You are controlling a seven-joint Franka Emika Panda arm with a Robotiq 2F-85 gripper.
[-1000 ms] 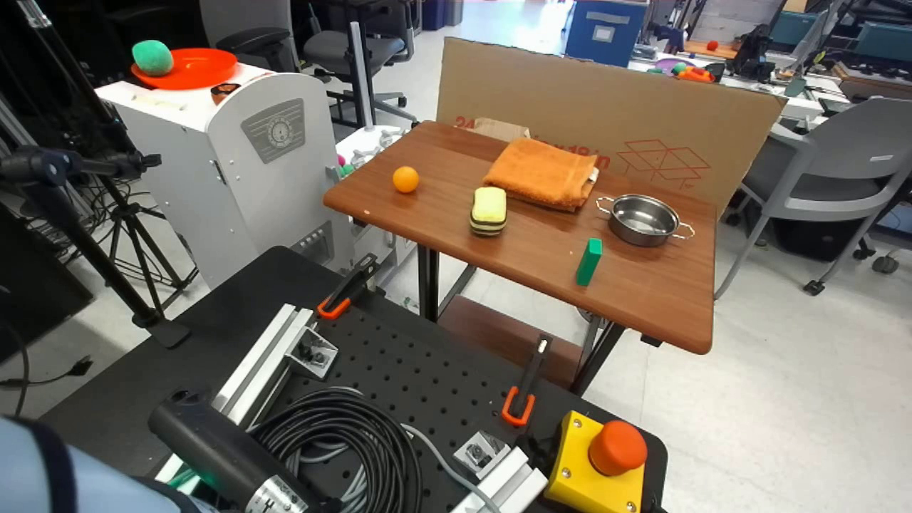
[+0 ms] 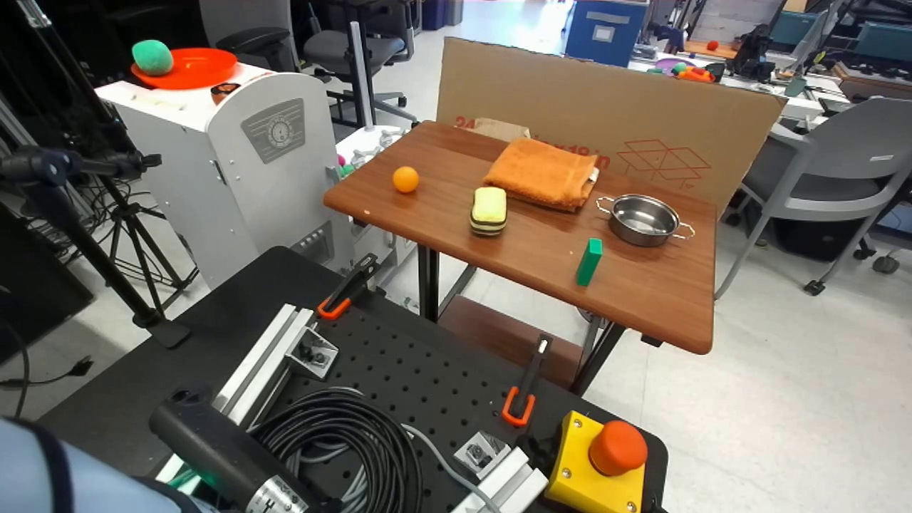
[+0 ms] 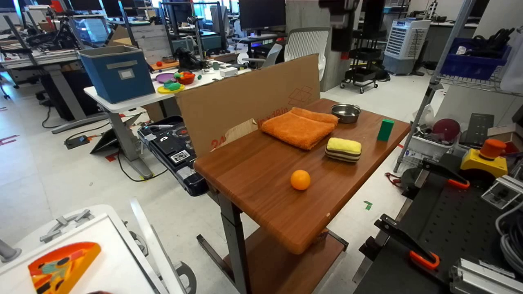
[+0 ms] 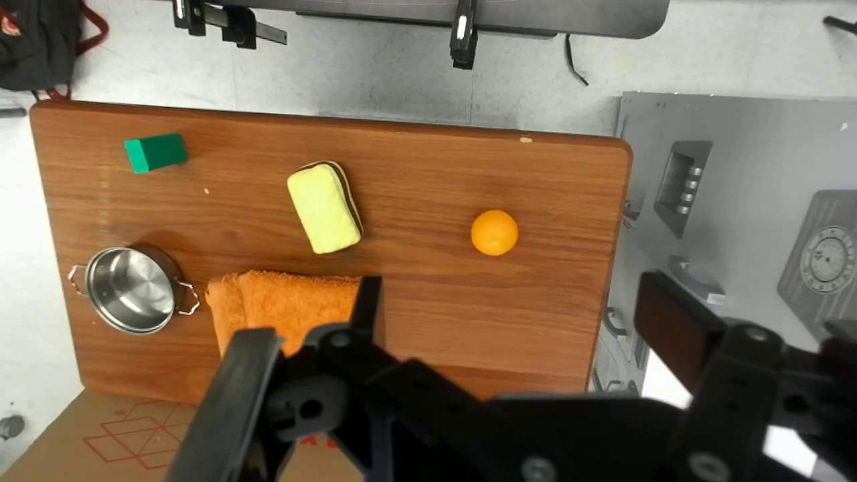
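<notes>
In the wrist view my gripper is open, its two fingers wide apart and nothing held between them. It hangs well above the brown table (image 4: pixel 450 305). On the tabletop lie an orange ball (image 4: pixel 495 232), a yellow sponge (image 4: pixel 325 207) with dark striped sides, and a green block (image 4: pixel 157 152). A steel pot (image 4: pixel 132 290) with two handles stands empty near one end. Beside it is a folded orange towel (image 4: pixel 277 305), partly hidden by a finger. In exterior view 1 the green block (image 2: pixel 589 261) stands upright near the front edge; the gripper is outside that view but shows at the top of exterior view 2.
A cardboard sheet (image 2: pixel 598 111) stands along the table's far edge. The black bench (image 2: pixel 402 359) with clamps, coiled cable and a yellow stop-button box (image 2: pixel 590 466) lies in front. A white play cabinet (image 2: pixel 248 162) stands to the left. Bare wood surrounds the ball.
</notes>
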